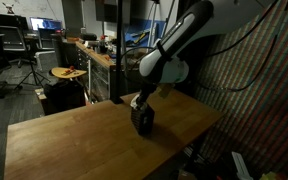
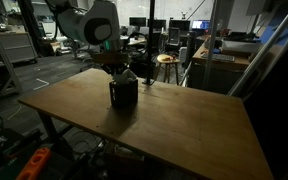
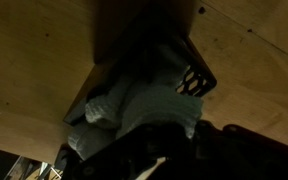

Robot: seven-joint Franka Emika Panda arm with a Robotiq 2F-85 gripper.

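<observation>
A black mesh container (image 1: 142, 121) stands on the wooden table, also in view in exterior view 2 (image 2: 125, 94). Light grey cloth (image 3: 159, 104) fills much of the wrist view, inside and over the container, whose perforated corner (image 3: 193, 80) shows beside it. Pale cloth (image 2: 130, 76) also rises above the container's rim in exterior view 2. My gripper points down at the container's top, shut on the cloth. Its fingertips are mostly hidden by the fabric and the dark picture.
The wooden table (image 1: 74, 140) is bare around the container, with wide free room on its left side in exterior view 1. A dark post (image 1: 119, 60) stands behind the table. Chairs and desks lie farther back.
</observation>
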